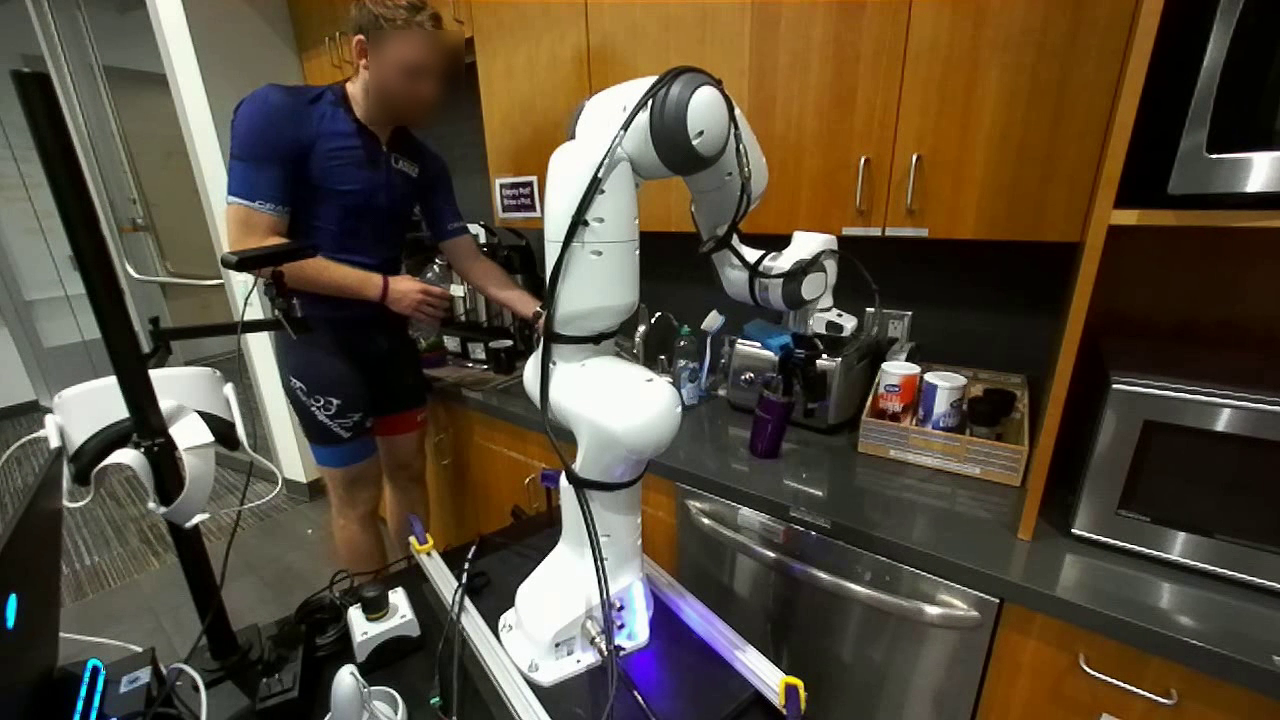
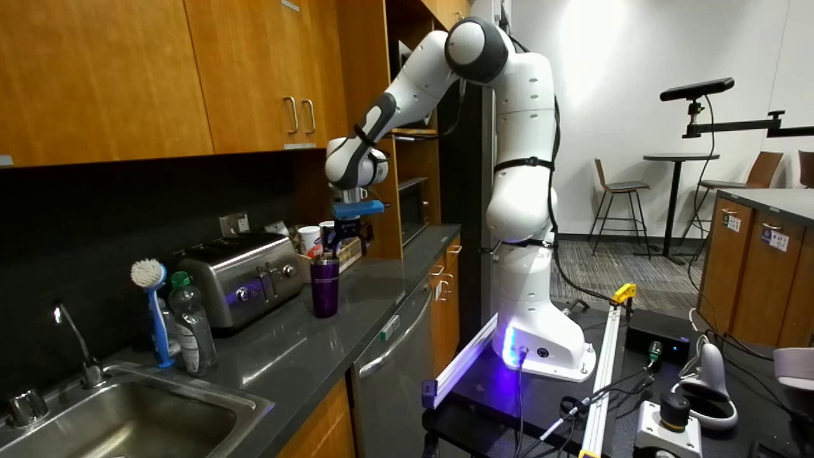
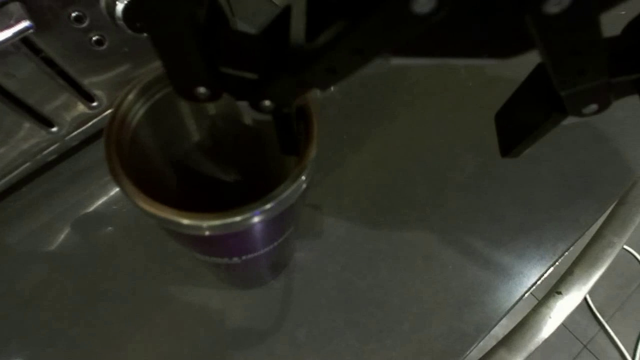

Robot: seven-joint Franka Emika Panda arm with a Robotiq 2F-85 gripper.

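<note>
A purple metal tumbler [image 1: 771, 422] stands on the dark counter in front of the toaster, leaning slightly to the right in exterior view 1. Above it is my gripper [image 2: 348, 244], its fingers wide apart. The wrist view looks down into the tumbler's open mouth [image 3: 210, 213]. There one finger [image 3: 286, 135] overlaps the mouth and seems to reach inside the rim. The other finger [image 3: 528, 114] is well off to the right over bare counter. Between the fingers runs the near part of the tumbler's wall, not clamped. Whether the inner finger touches the wall cannot be told.
The steel toaster [image 2: 242, 278] stands close behind the tumbler. A cardboard box [image 1: 948, 456] of canisters is to its right. A dish brush [image 2: 158, 313], a bottle [image 2: 192, 328] and the sink [image 2: 191, 393] lie the other way. A man [image 1: 348, 228] stands at the far left.
</note>
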